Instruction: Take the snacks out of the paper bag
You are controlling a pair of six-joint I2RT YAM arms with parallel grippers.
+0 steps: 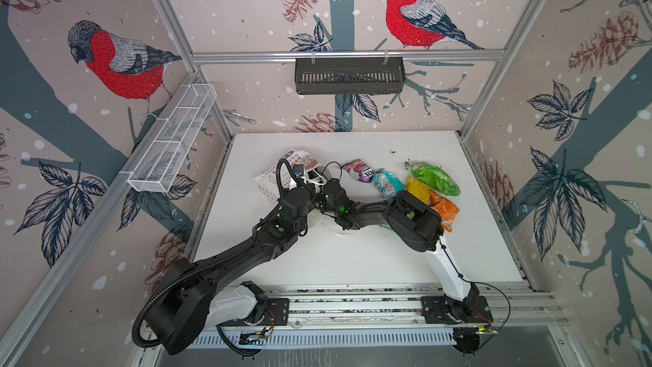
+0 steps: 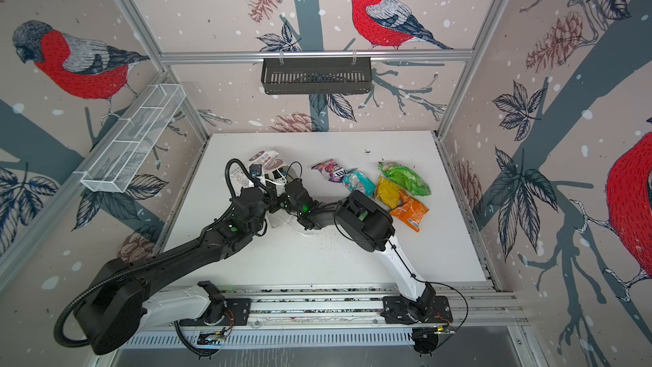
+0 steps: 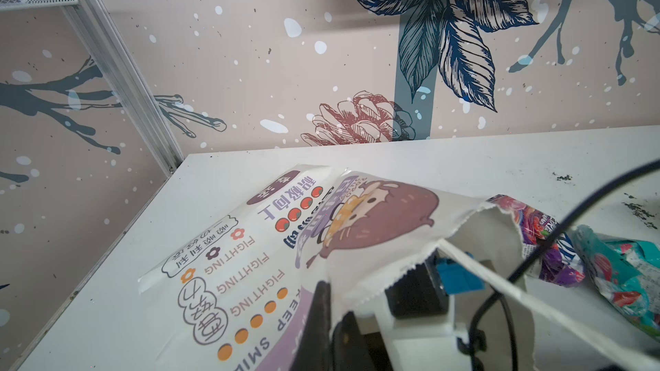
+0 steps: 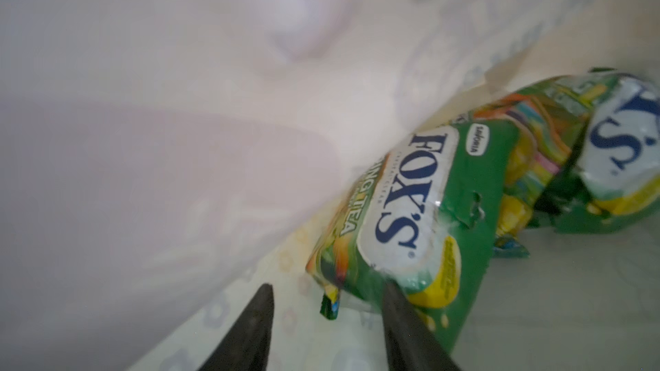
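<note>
The printed paper bag lies at the left of the table, its mouth toward the right. My left gripper is at the rim of the mouth, shut, with the paper edge beside its fingers. My right gripper is inside the bag, fingers apart, just short of a green Fox's candy pack; a second green pack lies behind it. In both top views the grippers are largely hidden by their own housings.
Several snacks lie right of the bag: purple, teal, green, yellow and orange. The table's front is clear. Wire baskets hang on the left and back walls.
</note>
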